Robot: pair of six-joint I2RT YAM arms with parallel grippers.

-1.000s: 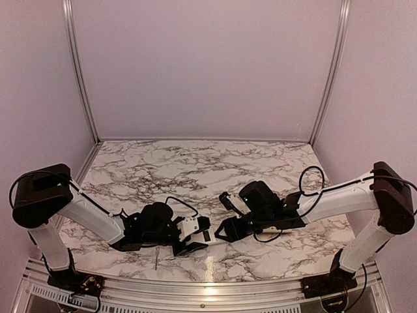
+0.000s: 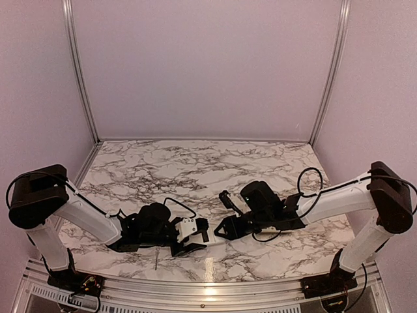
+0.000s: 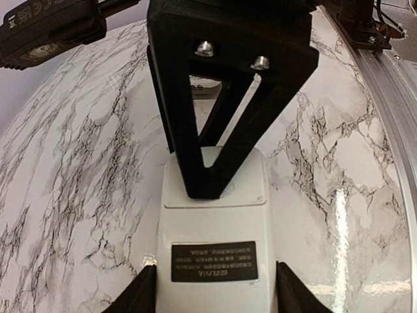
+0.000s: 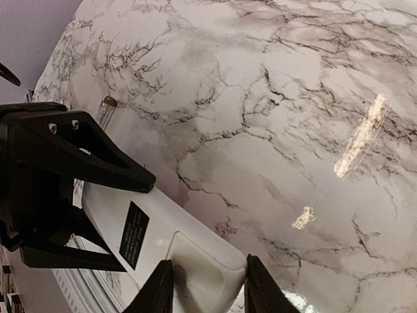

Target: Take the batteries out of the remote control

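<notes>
A white remote control with a dark label is held back side up above the table. My left gripper is shut on its sides; its fingers press either edge in the left wrist view. At the free end sits the closed battery cover. My right gripper is part open there, with one fingertip over the cover and the other finger by the remote's end. In the right wrist view its fingers straddle the cover's end corner. No batteries show.
A thin stick-like item with a brown tip lies on the table by the left gripper. Something pale lies partly hidden under the right arm. The marble table behind both arms is clear.
Over the last second my right gripper has shifted only slightly at the remote's end. The left arm and the remote stay almost in place.
</notes>
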